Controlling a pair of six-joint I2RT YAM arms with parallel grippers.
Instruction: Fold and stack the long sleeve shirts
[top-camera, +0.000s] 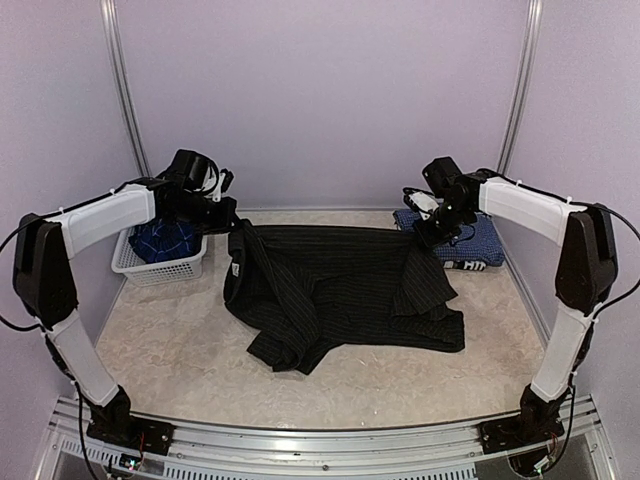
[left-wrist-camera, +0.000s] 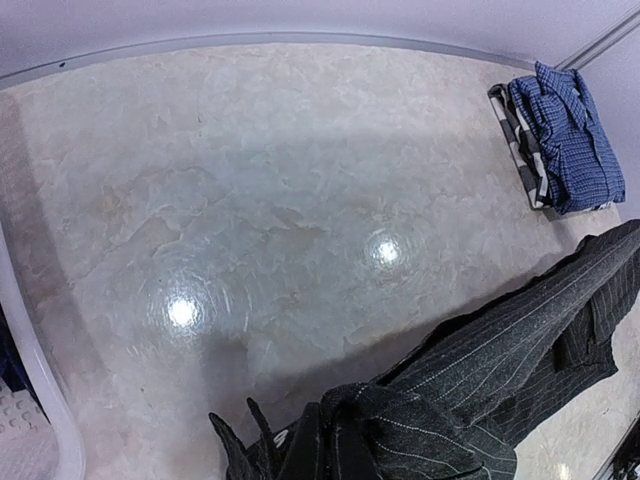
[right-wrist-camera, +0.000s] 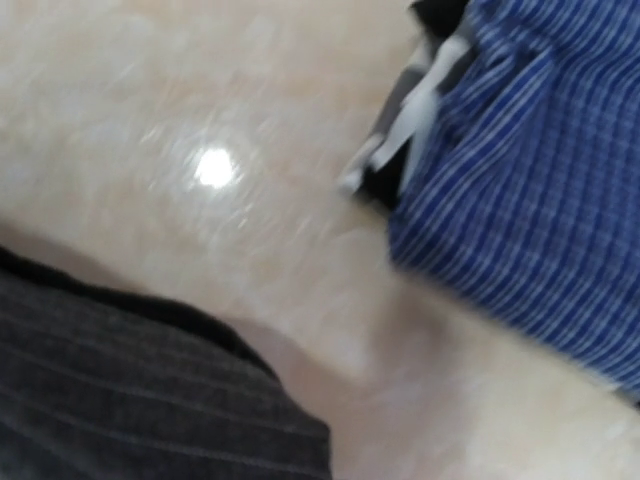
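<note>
A black pinstriped shirt (top-camera: 350, 285) stretches between my two grippers, its top edge drawn straight and its lower part lying on the table. My left gripper (top-camera: 236, 222) is shut on one top corner; in the left wrist view the dark cloth (left-wrist-camera: 420, 425) bunches at its fingers. At the other top corner my right gripper (top-camera: 422, 238) is shut on the cloth, as the top view shows. The right wrist view is blurred: only part of the dark shirt (right-wrist-camera: 150, 390) shows there, and the fingertips are out of sight.
A folded blue checked shirt (top-camera: 480, 240) lies on other folded cloth at the back right, close to my right gripper. On the back left stands a white basket (top-camera: 160, 270) holding blue cloth (top-camera: 163, 240). The table's front (top-camera: 350, 400) is bare.
</note>
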